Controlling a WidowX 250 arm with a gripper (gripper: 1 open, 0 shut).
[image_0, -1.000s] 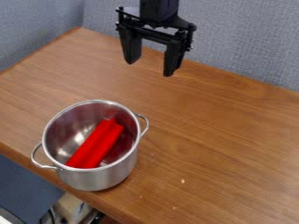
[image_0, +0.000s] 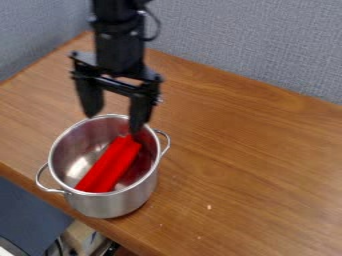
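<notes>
A steel pot (image_0: 114, 202) with two wire handles sits at the near left of the wooden table. Inside it lies a red elongated object (image_0: 104, 168), tilted along the pot's length. My dark, motion-blurred gripper (image_0: 116, 108) hangs open just above the pot's back rim, its two fingers spread wide to either side, with nothing seen held between them.
The wooden table (image_0: 247, 170) is bare to the right and at the back left. A grey textured wall (image_0: 254, 45) runs along the back. A blue-grey surface (image_0: 27, 220) lies beyond the table's front left edge.
My gripper has come down and to the left, from above the back of the table to over the pot. The pot and red object have not visibly moved.
</notes>
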